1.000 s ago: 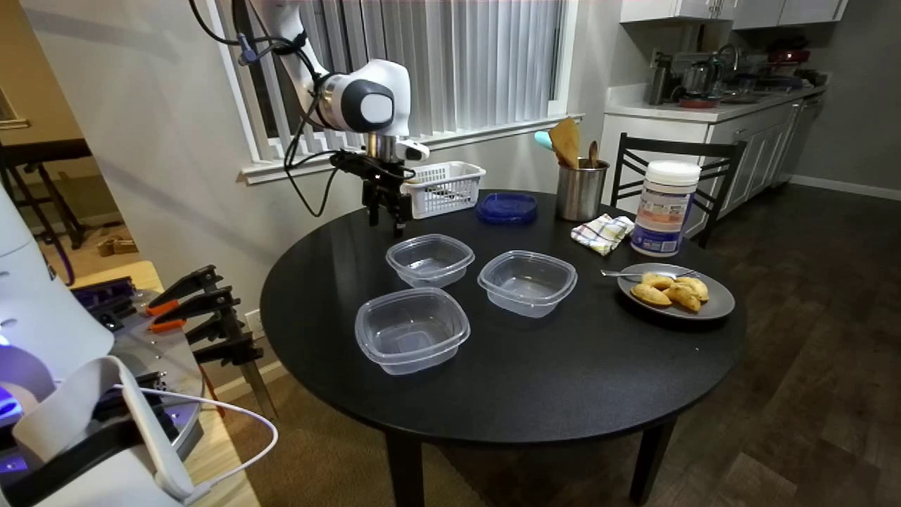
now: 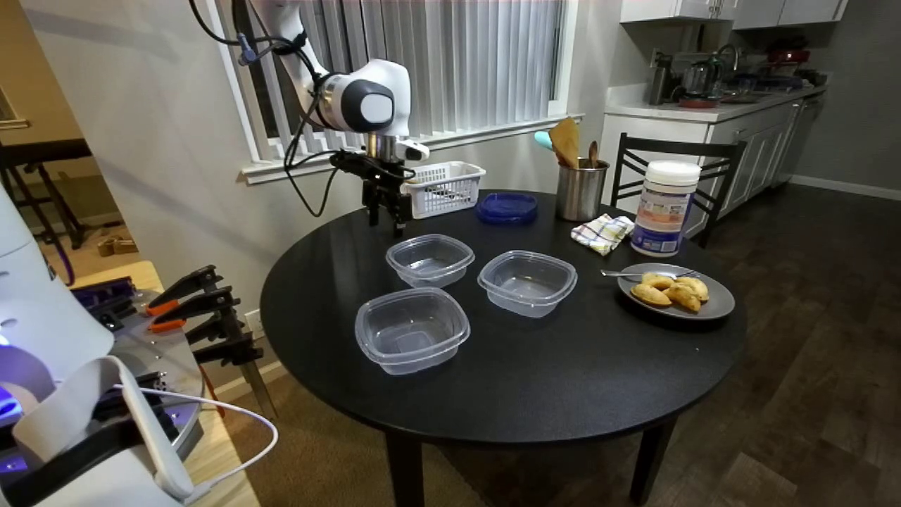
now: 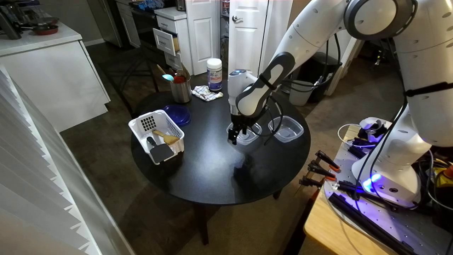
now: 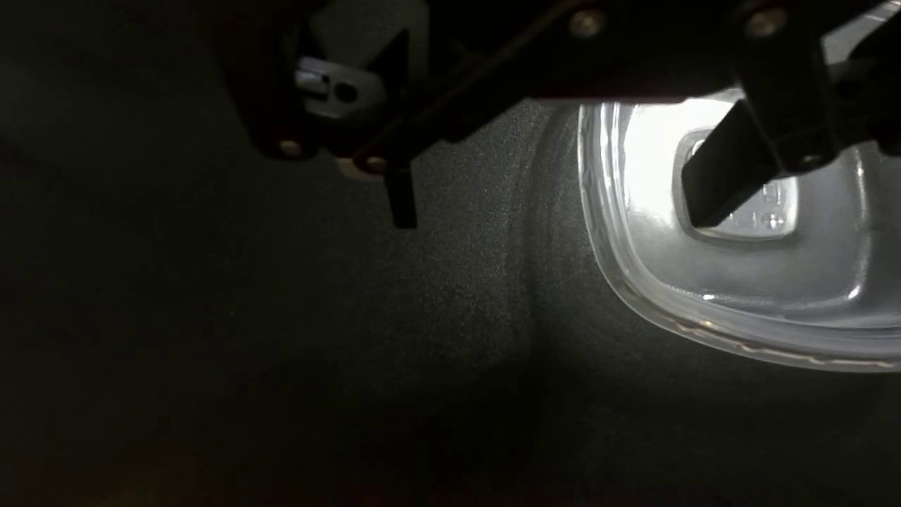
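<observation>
Three clear plastic containers stand empty on the round black table (image 2: 540, 372): a far one (image 2: 431, 260), a right one (image 2: 528, 283) and a near one (image 2: 413, 330). My gripper (image 2: 385, 221) hangs above the table's window side, left of and behind the far container. Its fingertips are spread apart in the wrist view, one finger (image 4: 402, 198) over bare table and the other finger (image 4: 726, 173) overlapping a clear container (image 4: 625, 279). The container's rim shows between them. In the second exterior view the arm partly hides the containers.
A white basket (image 3: 178, 131) holding utensils and stacked blue lids (image 2: 507, 208) lie toward the window. A steel utensil pot (image 2: 581, 193), a checked cloth (image 2: 602, 233), a wipes tub (image 2: 664, 211) and a grey plate (image 2: 718, 305) of pastries line the right side. The near tabletop is clear.
</observation>
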